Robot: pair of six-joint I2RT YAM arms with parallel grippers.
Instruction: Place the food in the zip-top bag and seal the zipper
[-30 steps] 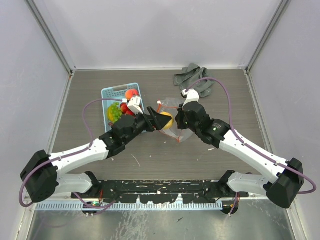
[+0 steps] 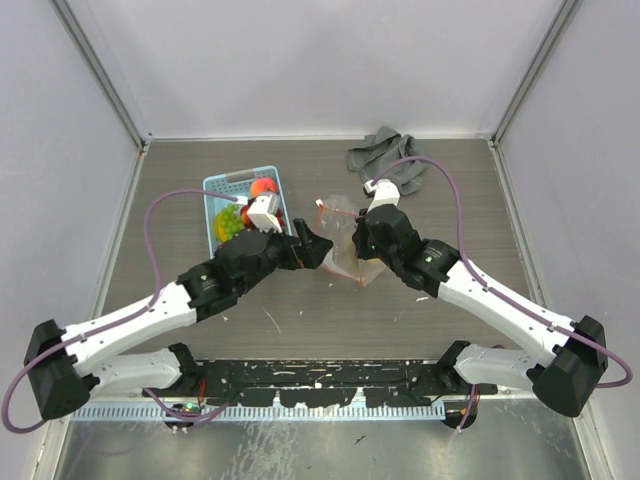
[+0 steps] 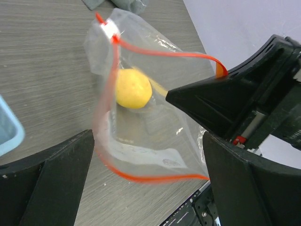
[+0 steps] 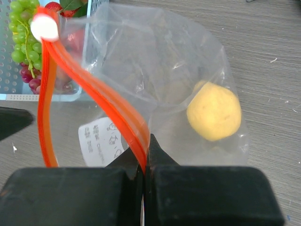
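The clear zip top bag (image 2: 338, 240) with its orange zipper edge (image 4: 108, 101) stands open in the middle of the table. A round yellow food piece lies inside it, also seen in the left wrist view (image 3: 133, 89). My right gripper (image 2: 362, 240) is shut on the bag's edge at the zipper. My left gripper (image 2: 311, 245) stands open beside the bag's mouth, with nothing between its fingers.
A blue basket (image 2: 214, 183) at the back left holds green grapes (image 4: 26, 40), red fruit and other food. A grey cloth (image 2: 385, 150) lies at the back right. Bare table surrounds the front.
My left gripper held the yellow piece at the bag's mouth; that piece is now inside the bag, and the gripper has drawn back to the left, empty. The right arm has hardly moved.
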